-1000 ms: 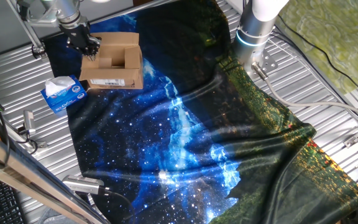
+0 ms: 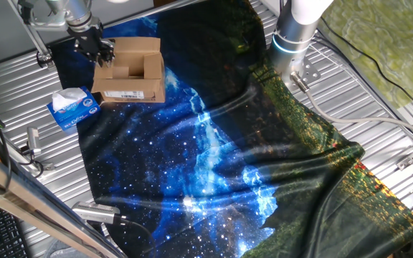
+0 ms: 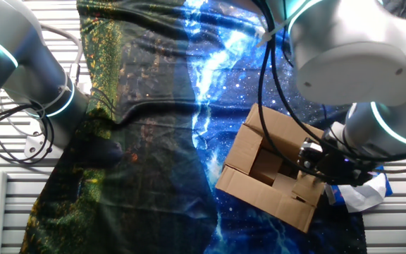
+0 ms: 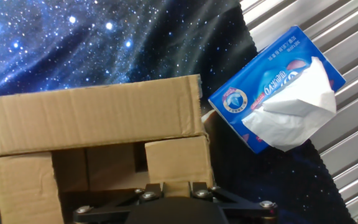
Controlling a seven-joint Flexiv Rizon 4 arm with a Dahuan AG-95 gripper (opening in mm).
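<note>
An open cardboard box [image 2: 131, 84] stands on the dark starry cloth, its long flaps folded outward, its short ones folded inward and its inside partly in view. My gripper [image 2: 106, 61] is over the box's left side in exterior view 1. From the wrist, the gripper appears at the bottom edge, beside a short cardboard flap [image 4: 178, 155]. A narrow strip of cardboard shows between its fingertips; whether they touch it or only pass above it is unclear. Close by the box lies a blue tissue pack [image 4: 272, 81] with a white tissue [image 4: 300, 109] sticking out.
Galaxy-print cloth [image 2: 192, 165] covers most of the table, wrinkled but clear of objects in the middle. A grey adapter [image 2: 95, 212] lies at its near left edge. The robot's column [image 2: 292, 46] stands at the back right, with cables around it.
The gripper's fingers have shifted very slightly over the box's left side in exterior view 1. Box and tissue pack stay where they were.
</note>
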